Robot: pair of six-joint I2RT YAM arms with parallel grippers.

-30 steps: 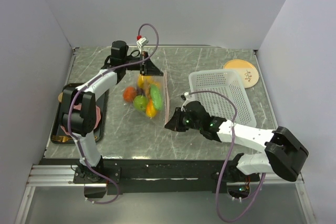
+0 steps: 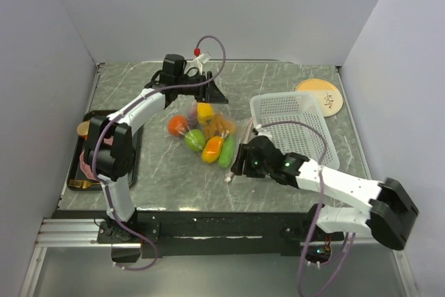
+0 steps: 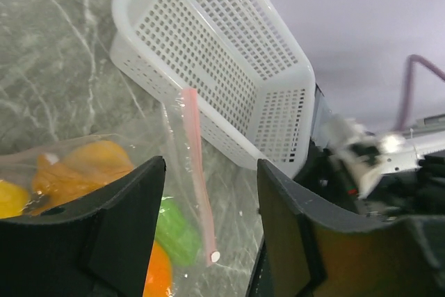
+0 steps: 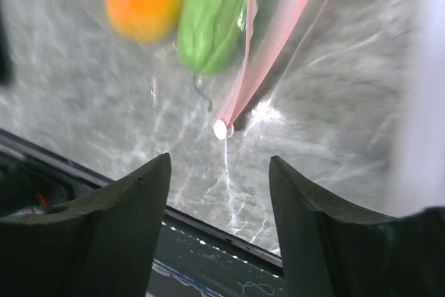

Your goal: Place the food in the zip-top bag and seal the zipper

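A clear zip top bag holds several play foods: an orange tomato (image 2: 177, 125), a green apple (image 2: 195, 140), an orange pepper (image 2: 213, 149), a cucumber (image 2: 227, 151) and a yellow piece (image 2: 205, 113). The bag lies on the table, its pink zipper strip (image 3: 195, 151) running along the open side near the basket. Above the bag's far end, my left gripper has parted fingers, and the strip shows beyond them, not pinched. My right gripper is open by the near end of the strip, whose white tip (image 4: 220, 129) lies just ahead of its fingertips.
A white basket (image 2: 261, 113) stands empty right of the bag, close to my right arm. Behind it lies a round wooden board (image 2: 321, 88). On the far left is a black tray (image 2: 134, 172) with several items, partly under my left arm. The table front is bare.
Both grippers have come off the strip, which had been stretched between them. The bag has sunk and spread rightward toward the basket. Each gripper has shifted slightly right.
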